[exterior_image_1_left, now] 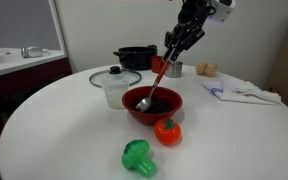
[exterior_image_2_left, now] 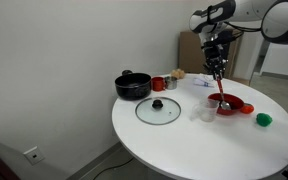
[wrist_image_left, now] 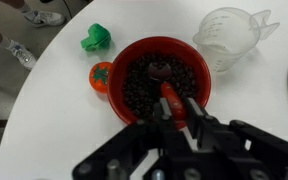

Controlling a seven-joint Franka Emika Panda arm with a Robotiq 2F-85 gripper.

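My gripper [exterior_image_1_left: 171, 52] is shut on the red handle of a spoon, above the red bowl [exterior_image_1_left: 174, 109]. The spoon slants down, and its metal head [exterior_image_1_left: 144, 104] is inside the bowl, toward the left side in exterior view 1. In the wrist view, dark beans [wrist_image_left: 139, 92] fill the bottom of the bowl, and the spoon's head [wrist_image_left: 159, 70] rests among them. How much the head holds is too small to tell. A clear measuring cup [wrist_image_left: 229, 36] stands close beside the bowl.
A red tomato [exterior_image_1_left: 167, 131] and green broccoli [exterior_image_1_left: 138, 157] lie near the bowl. Behind are a glass lid [exterior_image_2_left: 159, 112], a black pot [exterior_image_2_left: 133, 86], a metal cup [exterior_image_2_left: 171, 83] and a cloth [exterior_image_1_left: 241, 92]. The table's left part [exterior_image_1_left: 54, 130] is clear.
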